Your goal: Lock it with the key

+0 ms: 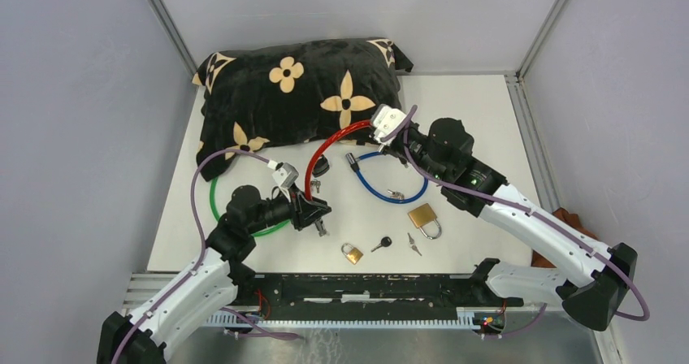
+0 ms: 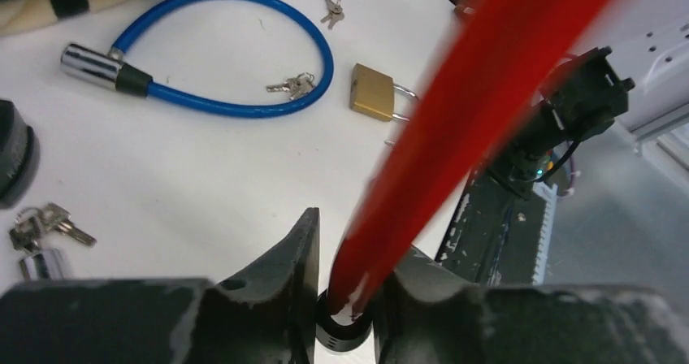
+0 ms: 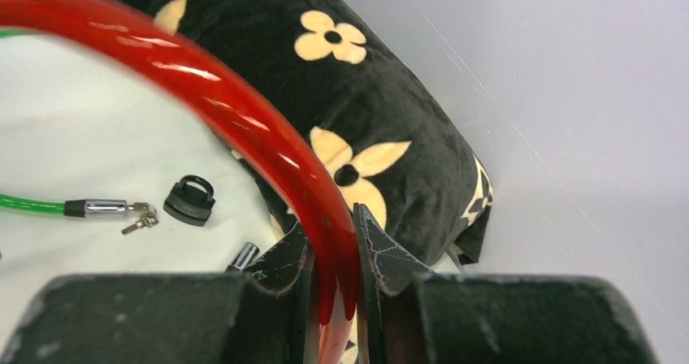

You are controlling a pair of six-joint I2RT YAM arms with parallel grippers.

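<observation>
My right gripper is shut on one end of a red cable lock, which arches across to the left arm. Close on either side of the cable's lower end are the fingers of my left gripper; whether they clamp it cannot be told. A metal end piece pokes out below that gripper in the top view. On the table lie a black-headed key, small silver keys, and more keys near a metal cylinder.
Brass padlocks, one large and one small, lie toward the front. A blue cable lock with keys, a green cable and a black padlock are around. A patterned pillow fills the back.
</observation>
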